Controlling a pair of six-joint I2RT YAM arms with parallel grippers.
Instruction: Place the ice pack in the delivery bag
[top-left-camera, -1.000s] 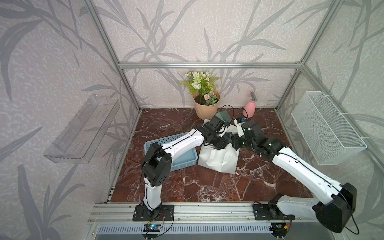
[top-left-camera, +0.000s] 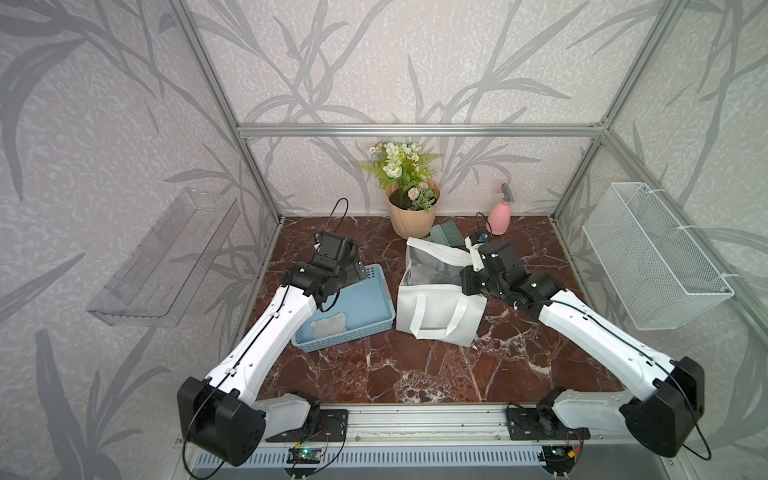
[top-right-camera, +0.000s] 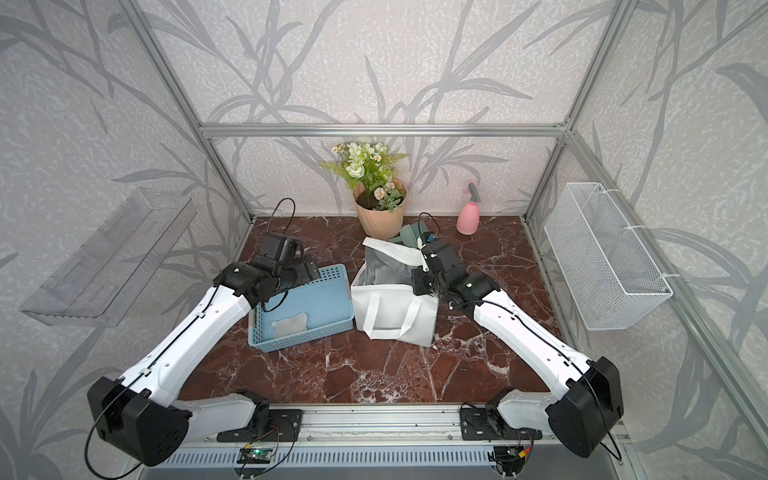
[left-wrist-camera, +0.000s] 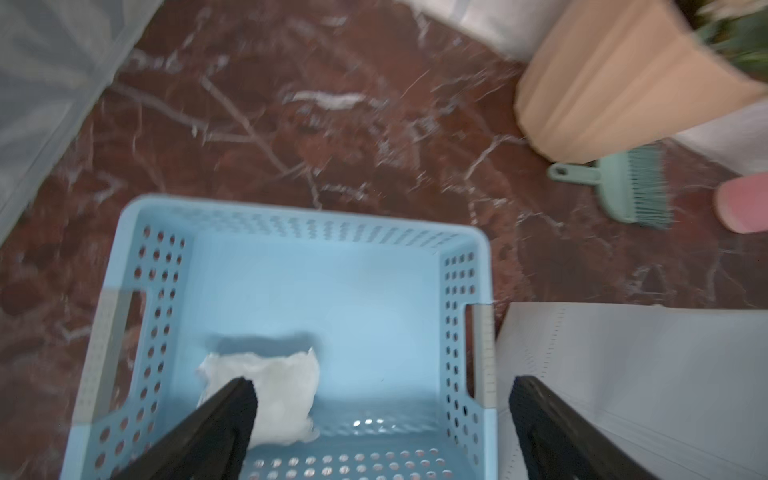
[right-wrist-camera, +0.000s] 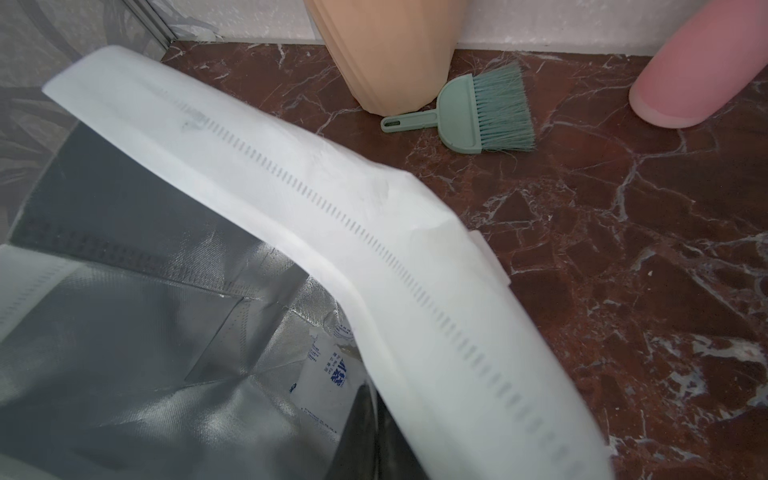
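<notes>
The white delivery bag (top-left-camera: 438, 314) stands upright, its mouth open and its silver lining (right-wrist-camera: 200, 352) showing. Inside it lies a white packet with blue print (right-wrist-camera: 328, 372), which looks like an ice pack. Another whitish ice pack (left-wrist-camera: 276, 392) rests in the blue basket (top-left-camera: 384, 292), near its front left. Above that basket my left gripper is open, with nothing between its fingers. My right gripper is shut at the bag's mouth, a thin pale sliver of the bag's rim showing between its fingertips.
A potted plant (top-left-camera: 412, 217), a green hand brush (right-wrist-camera: 460, 116) and a pink spray bottle (top-left-camera: 499, 217) are behind the bag. A white wire basket hangs on the right side wall, a clear plastic one on the left. The table's front strip is clear.
My left gripper has come out of the bag's mouth and swung left over the blue basket. The bag's front has straightened out. My right gripper stays nearly still at the bag.
</notes>
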